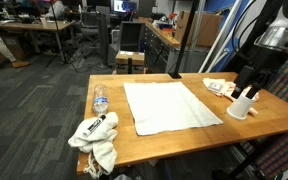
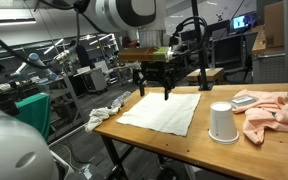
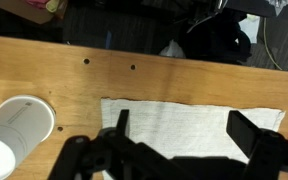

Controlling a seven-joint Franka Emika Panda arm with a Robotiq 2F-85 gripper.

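Note:
Wide apart, the fingers of my gripper have nothing between them. The gripper hovers above the table beside the front edge of a white cloth [image 1: 167,107], which lies spread flat. A white cylindrical container [image 3: 14,132] stands upright to the left of the gripper in the wrist view. The same container [image 2: 222,122] shows whole in the second exterior view, apart from the gripper. In the first exterior view, the arm stands close in front of the container and partly covers it.
A clear bottle [image 1: 100,99] lies at the table's left side, near a crumpled white cloth [image 1: 97,138] with a dark marker-like item on it. Behind the container lies a crumpled pink cloth [image 2: 270,117]. Bare wood [image 1: 164,146] runs along the front edge.

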